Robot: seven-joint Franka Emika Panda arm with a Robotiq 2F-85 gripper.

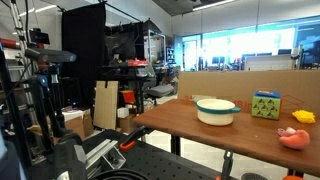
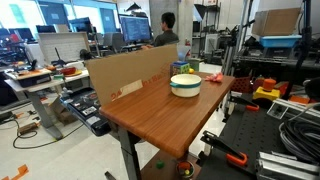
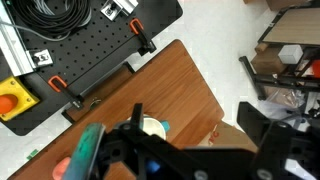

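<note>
A white bowl with a teal band (image 1: 217,111) stands upright on the wooden table (image 1: 180,118). To its right are a green block with a blue top (image 1: 266,104), a yellow item (image 1: 303,117) and a pink toy (image 1: 293,138). Looking down in the wrist view, my gripper is open, its dark fingers far apart, with nothing held between them. Part of the bowl (image 3: 153,126) shows far below, partly covered by the left finger. The pink toy (image 3: 61,168) is near the lower left edge.
A black perforated platform (image 3: 85,55) adjoins the table, carrying coiled cable and orange-handled clamps (image 3: 136,27). A tan panel (image 2: 140,76) borders the table's far side. The table's near end (image 2: 160,125) in exterior view 2 is bare. A person (image 2: 165,30) sits in the background.
</note>
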